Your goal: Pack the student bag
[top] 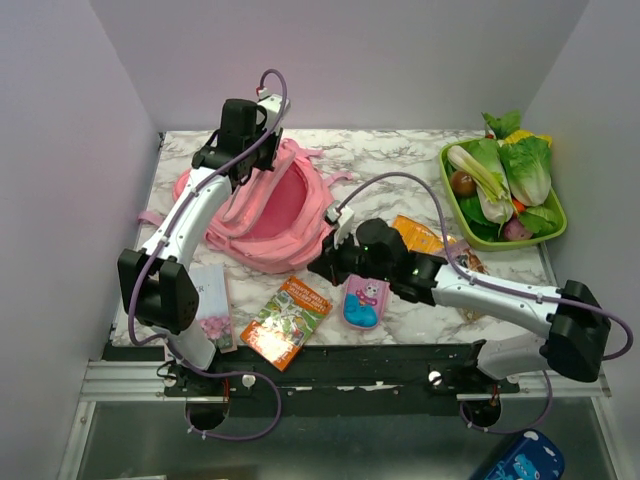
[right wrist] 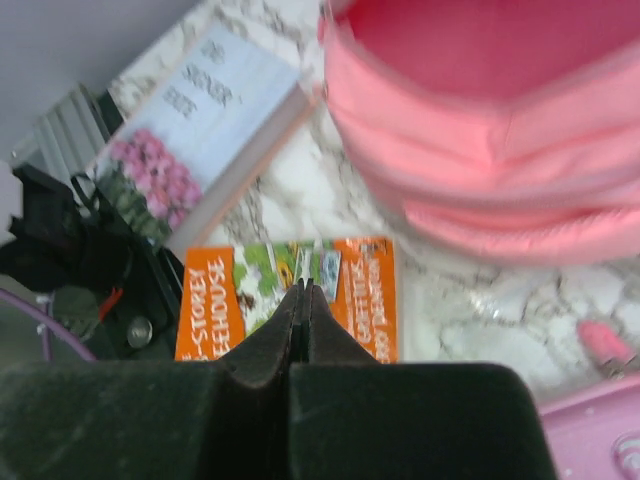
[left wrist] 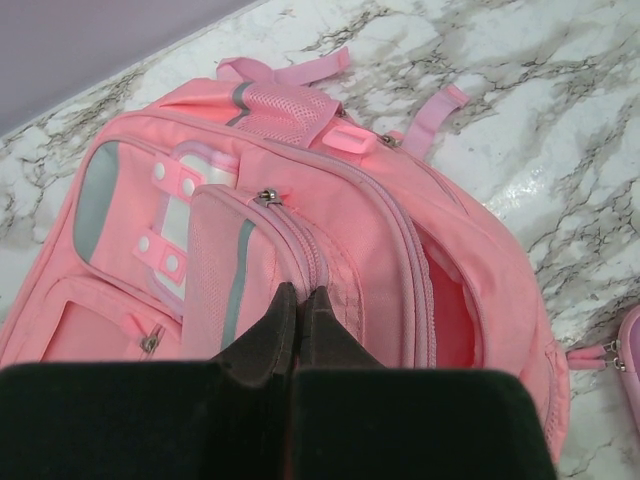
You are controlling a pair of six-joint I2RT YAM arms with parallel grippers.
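Note:
The pink bag (top: pixel 270 225) lies open at the back left, its dark pink opening facing right and front. Above its far side my left gripper is shut, its tips over the small front pocket's zipped edge; whether any cloth is pinched cannot be told. My right gripper (top: pixel 320 270) is shut, nothing visible between its fingers, raised between the bag and an orange-and-green book (top: pixel 287 322) lying flat at the table's front edge. A white book with pink flowers (top: pixel 212 300) rests to its left. The pink-and-blue case (top: pixel 363 308) is partly under the right arm.
A green basket of vegetables (top: pixel 558 230) stands at the back right. An orange packet (top: pixel 415 235) and another packet (top: pixel 468 258) lie behind the right arm. Clear marble (top: pixel 380 150) spans the back middle.

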